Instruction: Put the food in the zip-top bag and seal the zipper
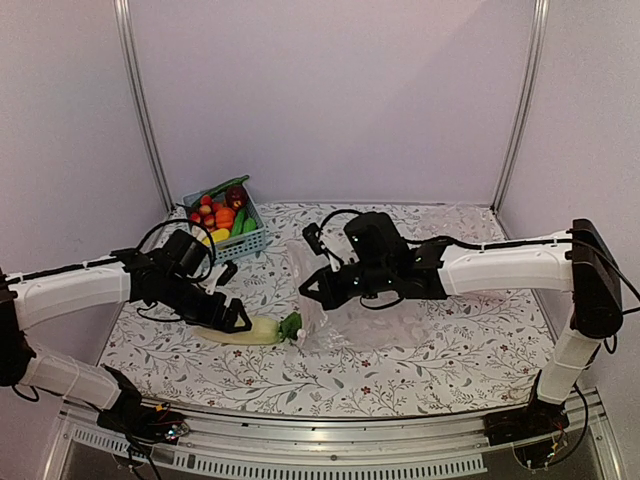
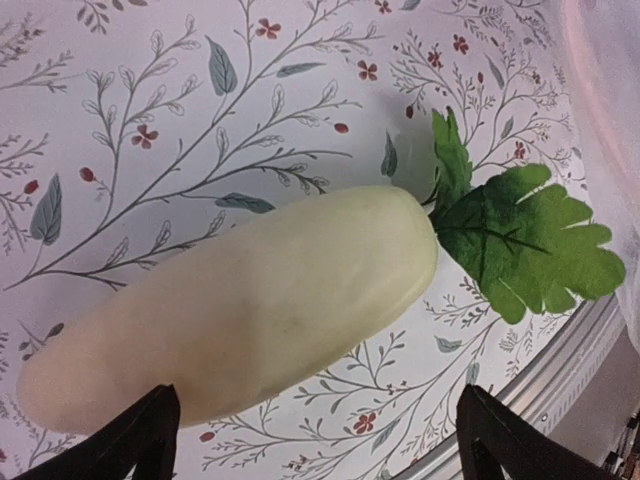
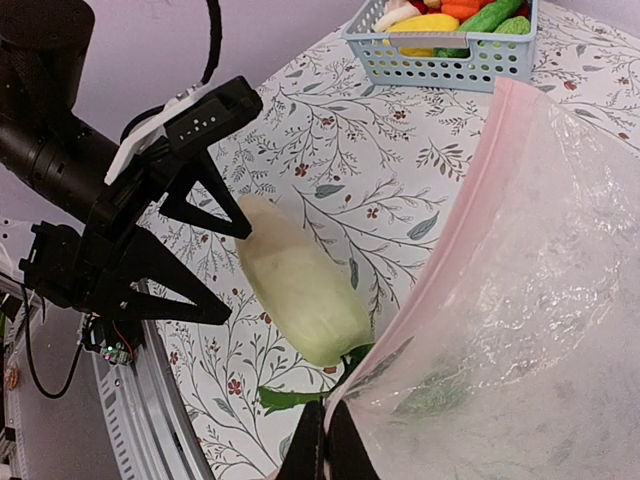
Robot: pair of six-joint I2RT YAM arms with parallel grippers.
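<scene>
The white radish (image 2: 250,300) lies flat on the patterned cloth, its body outside the bag. Its green leaves point at the bag's mouth, and in the right wrist view part of them shows dimly behind the film. My left gripper is open above the radish's blunt end, holding nothing; one finger (image 3: 240,222) appears close to that end, contact unclear. The clear zip top bag (image 3: 540,270) has a pink zipper band (image 3: 450,245). My right gripper is shut on the bag's edge at its mouth.
A light blue basket (image 1: 256,241) of mixed fruit and vegetables stands at the back left. Bare cloth (image 1: 300,385) lies in front of the radish and bag, up to the metal rail (image 1: 300,425). Another clear bag (image 1: 460,222) lies at the back right.
</scene>
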